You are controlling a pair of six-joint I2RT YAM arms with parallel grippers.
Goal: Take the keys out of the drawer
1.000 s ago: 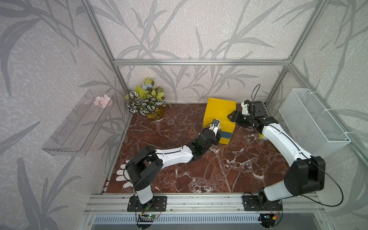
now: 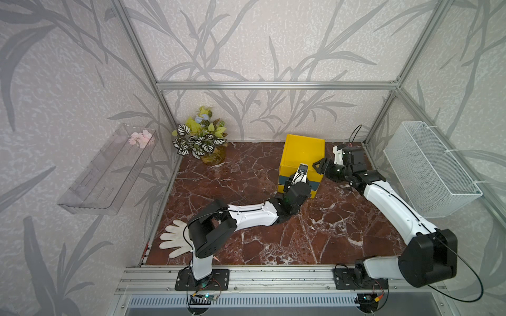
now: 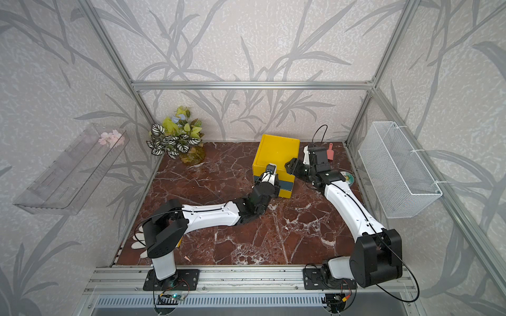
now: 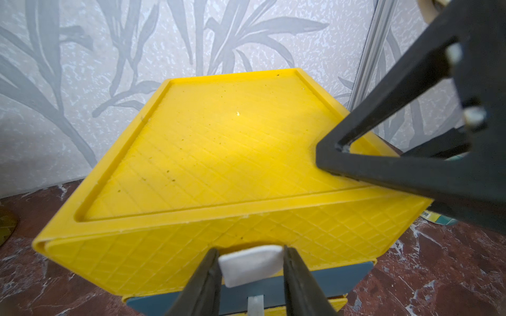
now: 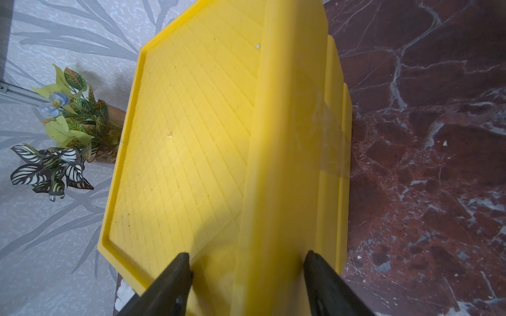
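A yellow drawer box with blue-grey bands stands at the back, right of centre; no keys are visible. My left gripper is at the top drawer's white handle, its part-open fingers on either side of it; a firm hold cannot be told. My right gripper is open at the box's right top edge, with that edge between its fingers.
A potted plant stands at the back left, a white glove lies at the front left, and a wire basket hangs on the right wall. The middle left of the table is clear.
The left arm has moved a little to the right along the box front. The right wrist has shifted slightly toward the front, and its arm with it.
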